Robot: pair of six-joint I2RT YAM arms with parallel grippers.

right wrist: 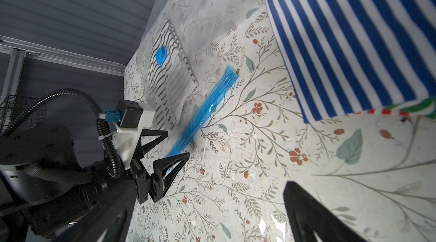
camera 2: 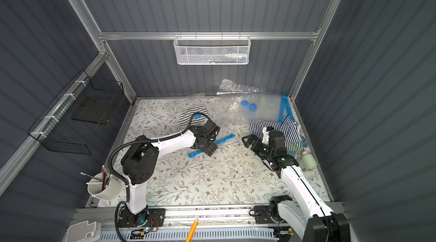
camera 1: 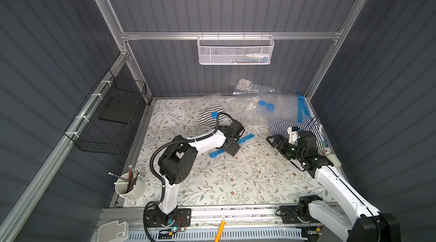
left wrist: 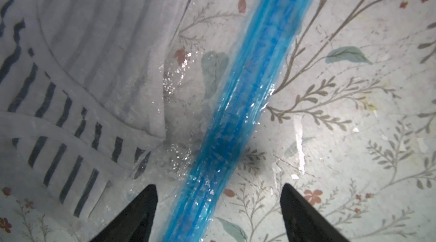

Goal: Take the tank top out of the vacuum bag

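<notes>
The striped tank top (camera 1: pixel 208 118) lies folded under clear plastic, inside the vacuum bag (right wrist: pixel 187 65), towards the back left. A blue round valve (right wrist: pixel 160 55) sits over it. The bag's blue zip strip (left wrist: pixel 245 92) runs diagonally along its front edge. My left gripper hovers over this strip, open, nothing held between its fingers, with one fingertip (left wrist: pixel 145 210) on each side of the strip. To the right, my right gripper stands open above bare patterned tabletop, in front of the blue-and-white striped cloth.
Blue-and-white striped cloth (right wrist: pixel 354 37) lies at the right. Another clear bag (camera 1: pixel 285 103) with blue valves is spread at the back right. A white cup (camera 2: pixel 308 160) stands by the right wall, a pencil pot (camera 1: pixel 130 187) at front left. The front middle is clear.
</notes>
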